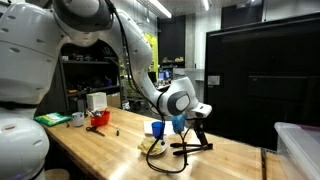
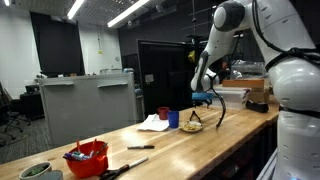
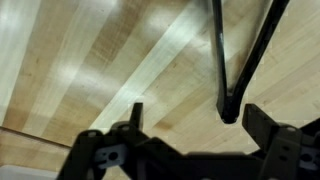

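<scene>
A black tong-like tool [image 3: 232,80] with two long arms lies on the wooden table, its joined end toward the gripper in the wrist view. In exterior view 1 the same black tool [image 1: 194,147] rests to the right of a yellowish plate. My gripper is open above the table, with its fingers [image 3: 128,128] spread wide. Bare wood shows between them; the tool's joined end appears near the right finger. From the side, the gripper [image 1: 187,136] appears just above the tool, though whether they touch is hard to tell.
The yellowish plate [image 2: 191,126] stands near a blue cup [image 2: 173,118], a red mug [image 2: 163,113] and a white cloth [image 2: 152,123]. A red bowl [image 2: 87,160] with items in it sits at the far left end. Most of the table's middle is clear.
</scene>
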